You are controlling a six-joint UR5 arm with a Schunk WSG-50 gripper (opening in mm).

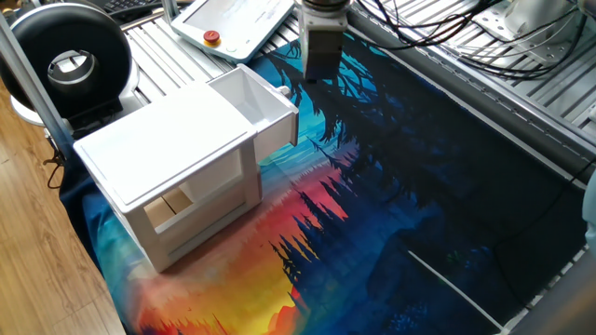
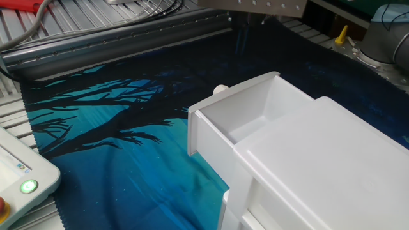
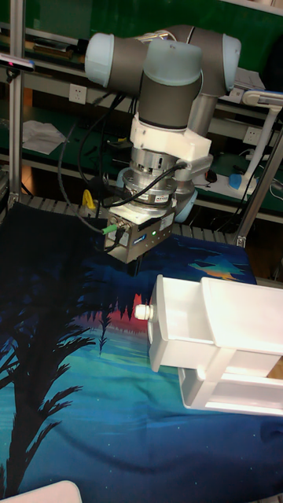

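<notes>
A white drawer cabinet (image 1: 168, 140) stands on the printed cloth, its upper drawer (image 2: 246, 114) pulled out. The visible part of that drawer's inside looks empty. On the drawer front is a round white knob (image 3: 144, 312). My gripper (image 3: 136, 268) points downward above the cloth, apart from the cabinet and off the knob side of the drawer. Its dark fingers are small and blurred, so how the fingers stand cannot be made out. In the first exterior view the gripper body (image 1: 322, 58) hangs near the top edge, to the right of the open drawer.
A teach pendant with a red button (image 1: 212, 37) lies at the table's back edge. A metal rail (image 1: 484, 93) with cables beyond it borders the cloth (image 1: 419, 205). Most of the cloth is bare, apart from a thin pale strip (image 1: 456, 287).
</notes>
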